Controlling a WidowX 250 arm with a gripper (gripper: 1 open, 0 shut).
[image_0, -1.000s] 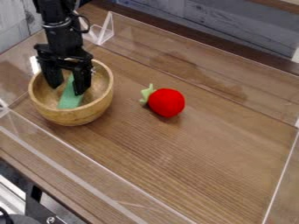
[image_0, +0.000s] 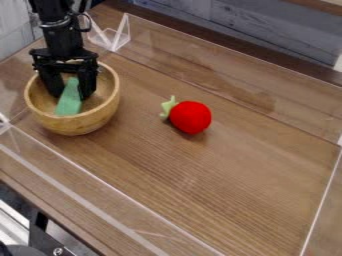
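The black gripper (image_0: 66, 72) reaches down from the top left into a tan wooden bowl (image_0: 94, 121), its fingers over a pale green elongated object (image_0: 70, 101) lying inside. Whether the fingers touch or hold that object is hard to tell, as the dark parts overlap at the bowl's back.
A red tomato-like object (image_0: 190, 117) with a green top lies right of the bowl on the wooden table (image_0: 227, 190). The right and front of the table are otherwise clear. A raised edge runs along the back right.
The gripper and the bowl have shifted to the left, with the green object still inside the bowl. The red object has not moved.
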